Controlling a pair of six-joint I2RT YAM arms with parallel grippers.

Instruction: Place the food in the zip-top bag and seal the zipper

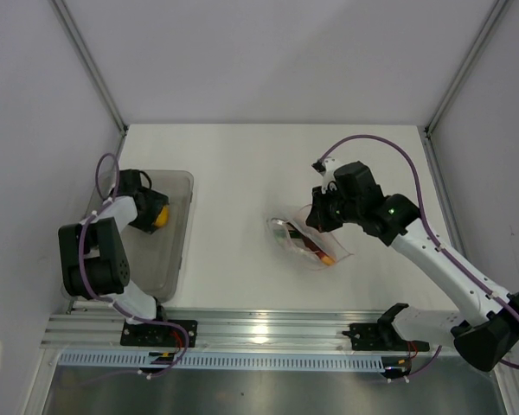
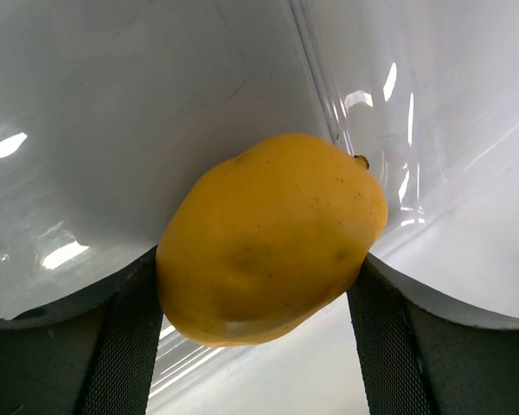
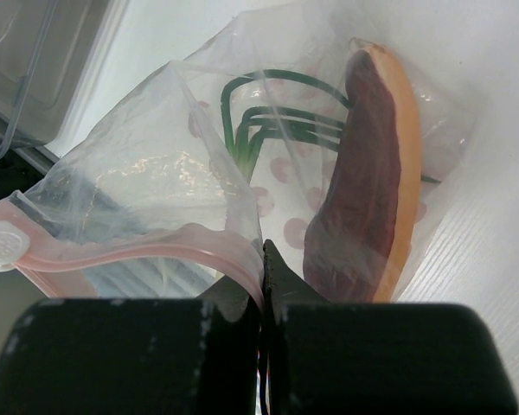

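A yellow potato-like food piece (image 2: 272,238) fills the middle of the left wrist view, with the black fingers of my left gripper pressed against both its sides. In the top view this yellow piece (image 1: 162,216) is inside the grey tray. My right gripper is shut on the pink-edged rim of the clear zip top bag (image 3: 164,164), whose mouth gapes to the left. Inside the bag lie a dark red meat piece with an orange edge (image 3: 363,173) and green stalks (image 3: 290,117). The zipper's white slider (image 3: 2,245) sits at the rim's far left.
The grey tray (image 1: 147,264) stands at the table's left, its walls close around my left gripper. Bare white table (image 1: 229,199) separates tray and bag. A metal rail (image 1: 259,320) runs along the front edge.
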